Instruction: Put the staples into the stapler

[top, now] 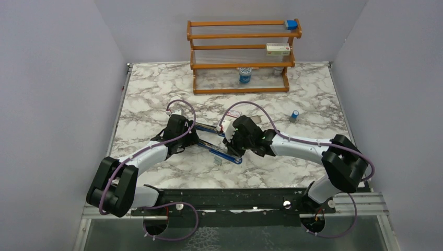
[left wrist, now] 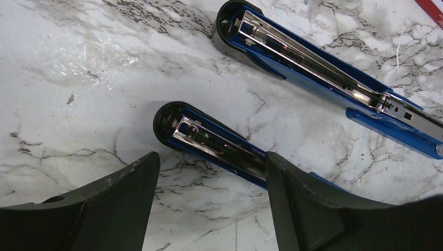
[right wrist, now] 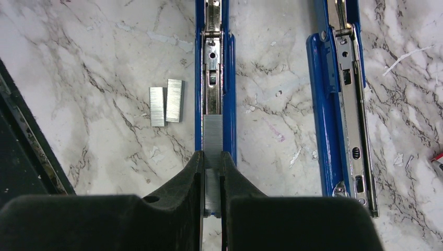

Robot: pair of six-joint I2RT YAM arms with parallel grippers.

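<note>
The near blue stapler point(top: 225, 156) lies opened out on the table, its black-tipped half point(left wrist: 167, 123) in the left wrist view. Along its metal channel, in the right wrist view, rests a grey staple strip point(right wrist: 212, 137). My right gripper is shut on that strip, its fingertips at the strip's two sides. Around the black-tipped half, my left gripper stands open. Its right finger point(left wrist: 279, 180) overlaps the stapler in view; I cannot tell whether they touch. Two loose staple strips point(right wrist: 174, 101) lie side by side on the marble beside the stapler.
A second opened blue stapler point(left wrist: 313, 68) lies roughly parallel, farther from the table's front edge. Beyond are a red-and-white box point(top: 233, 113) and a small blue-capped item point(top: 294, 115). A wooden rack point(top: 241, 91) spans the back. The marble's left side is clear.
</note>
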